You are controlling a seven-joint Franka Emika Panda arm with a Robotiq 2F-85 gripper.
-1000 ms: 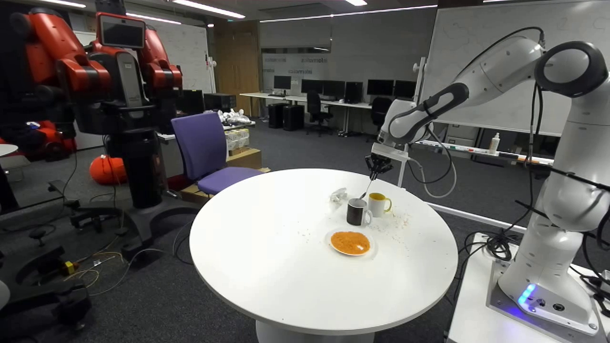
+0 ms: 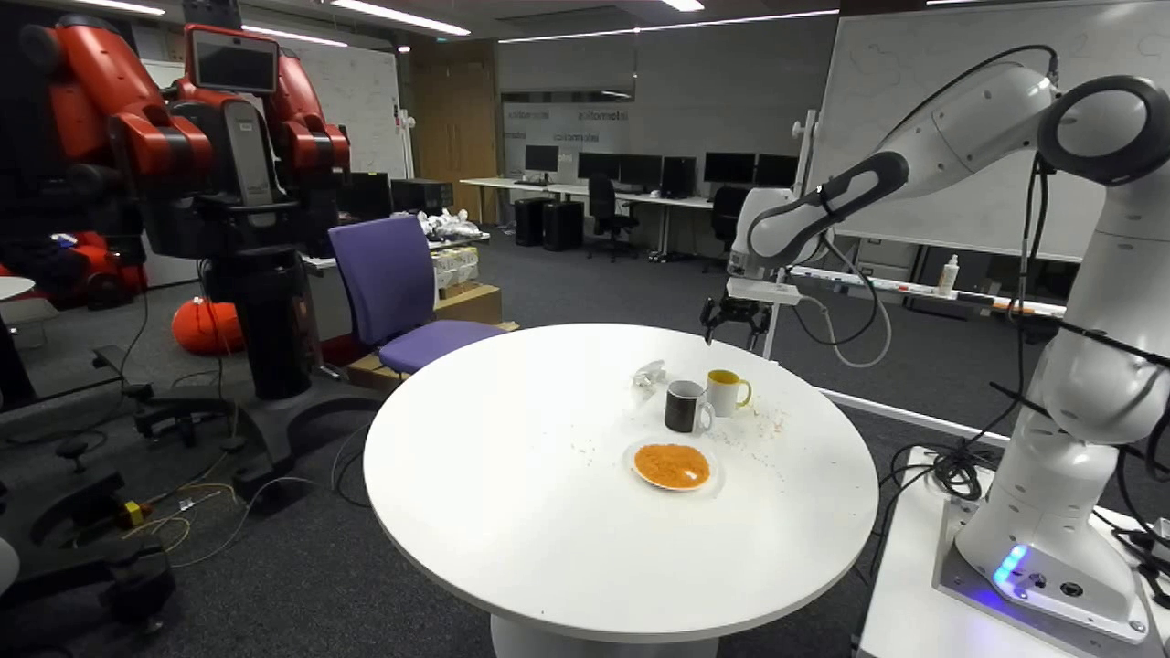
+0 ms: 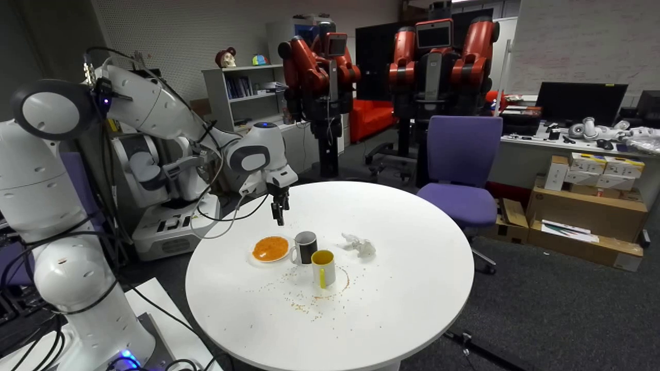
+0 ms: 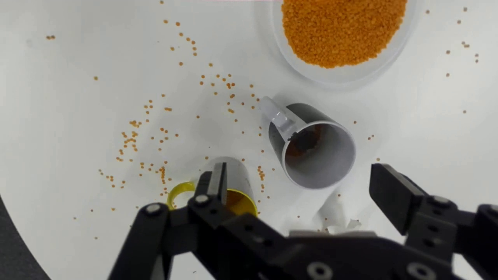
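Observation:
My gripper stands open above the table, its black fingers wide apart with nothing between them. Beneath it in the wrist view is a dark grey mug, upright, with some orange grains and a dark patch inside. A white mug with yellow inside and handle stands beside it, partly hidden by one finger. A white plate heaped with orange grains lies close to the dark mug. In exterior view 1 the gripper hangs behind and above both mugs. No spoon can be made out in the current views.
Orange grains are scattered over the white round table, mostly around the yellow-handled mug. Crumpled clear plastic lies near the mugs. Much of the table is bare. A purple chair stands by its far edge.
One second ago my gripper was closed on a spoon-like tool reaching down to the dark mug. Now the fingers are spread and the tool is out of sight; the mugs and plate have not moved.

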